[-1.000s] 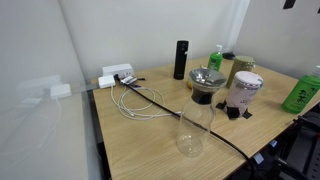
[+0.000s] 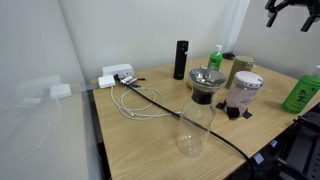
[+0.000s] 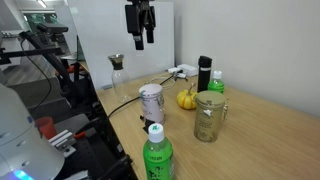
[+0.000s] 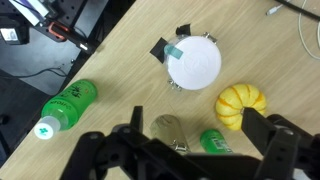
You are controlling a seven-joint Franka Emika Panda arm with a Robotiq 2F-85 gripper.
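Observation:
High above the table my gripper (image 2: 288,24) is open and empty, with its dark fingers spread apart. In exterior view 2 the gripper (image 3: 144,43) hangs above and behind the canister with a pale lid (image 3: 152,103). The wrist view looks down on that canister (image 4: 194,63), whose round lid lies beyond the fingertips. A tan jar (image 4: 170,130) shows between the fingers, far below. Left of it a large green bottle (image 4: 68,108) appears, and to the right are a small orange pumpkin (image 4: 240,103) and a smaller green bottle (image 4: 214,141).
A glass carafe (image 2: 195,130) stands near the table's front, close to a black cable. Behind are a black cylinder (image 2: 181,60) and a white power adapter (image 2: 115,75) with loose white cord. The wooden table's left front (image 2: 130,140) is clear.
In exterior view 1 the gripper has come down from the top edge, so more of its fingers shows. The objects on the table have not moved.

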